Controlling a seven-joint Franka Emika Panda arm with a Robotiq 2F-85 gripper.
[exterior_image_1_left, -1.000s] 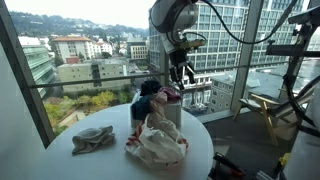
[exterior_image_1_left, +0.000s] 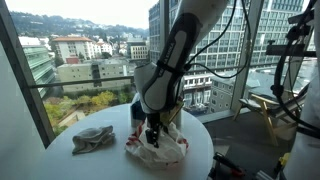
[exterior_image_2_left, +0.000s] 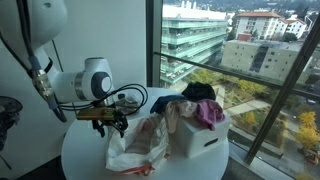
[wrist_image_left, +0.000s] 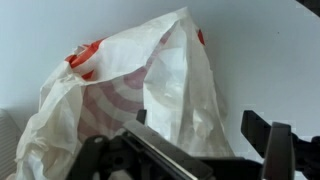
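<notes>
A crumpled white plastic bag with red markings (exterior_image_1_left: 157, 150) lies on the round white table. My gripper (exterior_image_1_left: 154, 130) is low over the bag, pointing down, and it stands open. In the second exterior view the gripper (exterior_image_2_left: 111, 127) hangs beside the bag's near left side, while the bag (exterior_image_2_left: 135, 150) spreads toward the table's front. From the wrist, the white bag (wrist_image_left: 185, 85) rises in folds between and beyond the open fingers, and its red and pale striped inside shows. Whether the fingers touch the plastic cannot be told.
A white box (exterior_image_2_left: 203, 142) stands right of the bag, with pink cloth (exterior_image_2_left: 209, 111) and dark cloth (exterior_image_2_left: 174, 79) heaped on top. A folded grey cloth (exterior_image_1_left: 93, 139) lies on the table's left. Bare tabletop (exterior_image_1_left: 110, 165) surrounds the bag at the front left.
The arm has come down from high above the box to just over the bag, moving left and toward the front. It now blocks much of the box from view. The bag looks unmoved.
</notes>
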